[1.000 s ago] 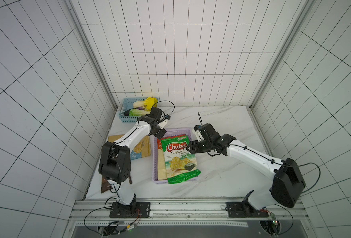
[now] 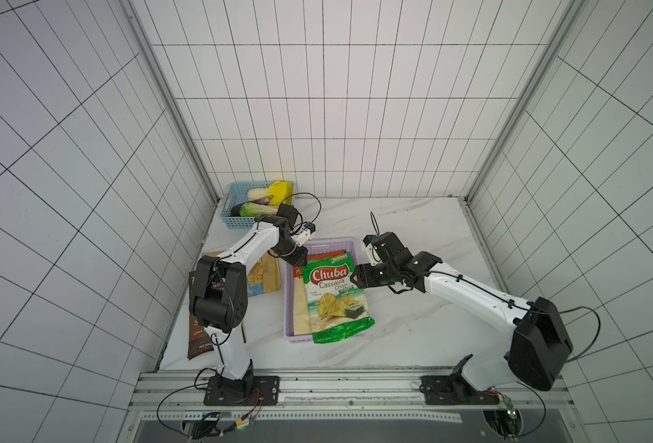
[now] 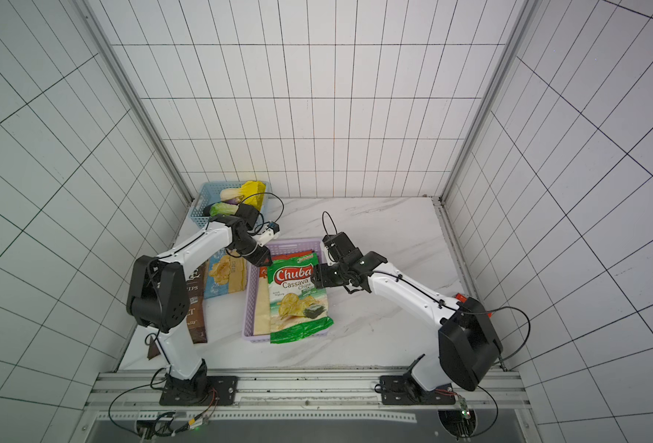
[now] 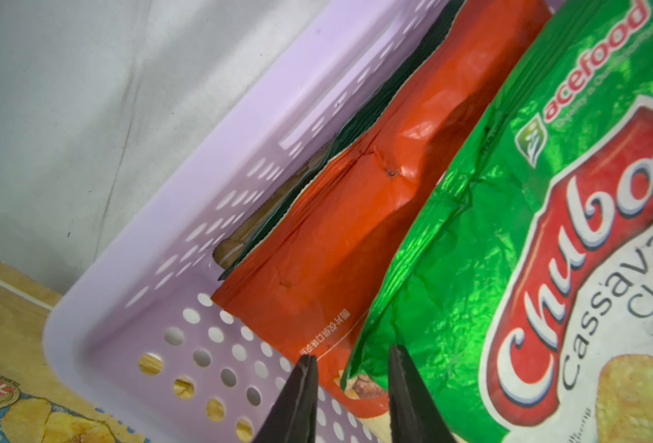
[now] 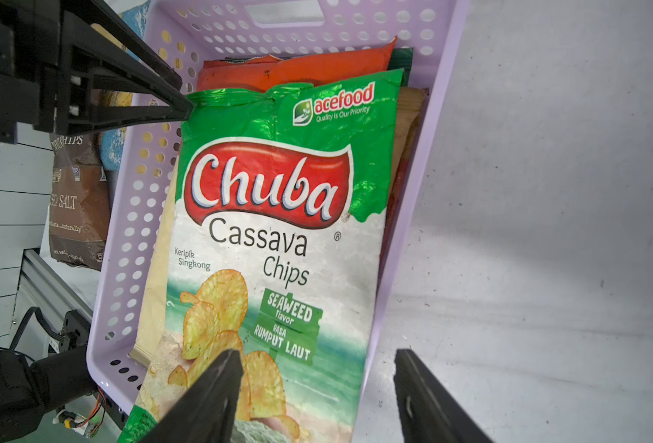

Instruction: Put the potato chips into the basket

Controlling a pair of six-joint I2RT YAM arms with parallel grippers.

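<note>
The green, red and white Chuba chips bag (image 2: 332, 295) lies face up in the lilac basket (image 2: 290, 310), with its green bottom end over the near rim. My left gripper is at the bag's top left corner, part open, its fingers either side of the green edge. In the right wrist view one left fingertip (image 5: 184, 110) touches or nearly touches that corner. Along the bag's right edge and the basket's rim, my right gripper stands open above them. Whether its fingers touch the bag cannot be told.
Under the Chuba bag lie a red bag (image 4: 385, 184) and other packets. A blue and tan chips bag (image 2: 266, 275) and a brown bag (image 5: 79, 199) lie left of the basket. A blue vegetable basket (image 2: 246, 221) stands behind; the right tabletop (image 2: 429, 325) is largely clear.
The left arm has come down and nearer to the bag's top left corner. My right gripper has shifted slightly right and down. The Chuba bag has edged a little to the right.
</note>
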